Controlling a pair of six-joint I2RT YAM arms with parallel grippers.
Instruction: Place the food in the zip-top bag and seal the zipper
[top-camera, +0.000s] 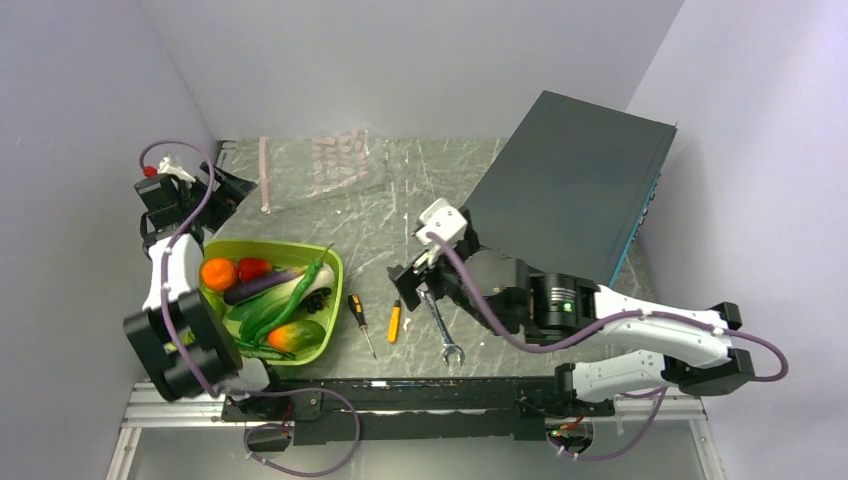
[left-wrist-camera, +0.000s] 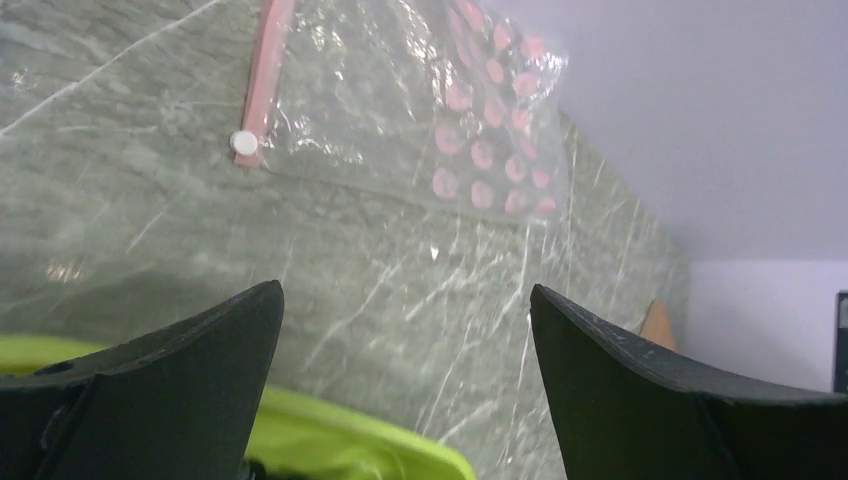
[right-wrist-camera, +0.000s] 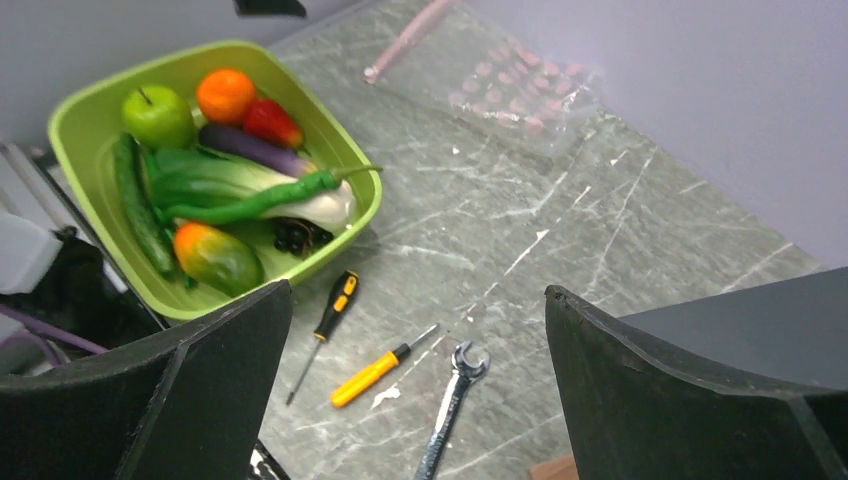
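A green bin (top-camera: 332, 290) (right-wrist-camera: 360, 200) at the lower left holds fruit and vegetables: an orange (right-wrist-camera: 225, 97), green apple (right-wrist-camera: 158, 117), red pepper, eggplant, leafy stalk, green chili, cucumber and others. A clear zip bag (top-camera: 320, 170) (left-wrist-camera: 380, 110) with pink dots lies flat at the back left, a pink strip along one edge. My left gripper (top-camera: 225, 185) is open at the far left beside the bag, above the bin's back. My right gripper (top-camera: 420, 260) stands open over the middle of the table, right of the bin, with nothing between its fingers.
Two screwdrivers (right-wrist-camera: 368, 378) and a wrench (right-wrist-camera: 446, 410) lie front middle. A large dark case (top-camera: 575, 170) fills the right, a wooden board at its front edge. The back middle of the table (top-camera: 420, 170) is clear.
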